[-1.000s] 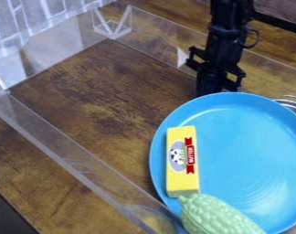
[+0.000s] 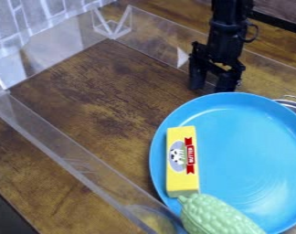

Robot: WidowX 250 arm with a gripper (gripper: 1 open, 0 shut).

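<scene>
My black gripper (image 2: 216,75) hangs at the top right, low over the wooden surface just behind the blue plate (image 2: 242,160); its dark fingers blend together, and I cannot make out what, if anything, is between them. On the plate lie a yellow butter box (image 2: 183,161) and, at its lower edge, a pale green bitter melon (image 2: 216,216).
Clear plastic walls (image 2: 65,146) run around the area. A metal object (image 2: 289,102) sits at the right beside the plate. The wooden surface (image 2: 96,96) left of the plate is bare.
The gripper has shifted very slightly, its lower part looking a little different in shape. The plate and the things on it have not moved.
</scene>
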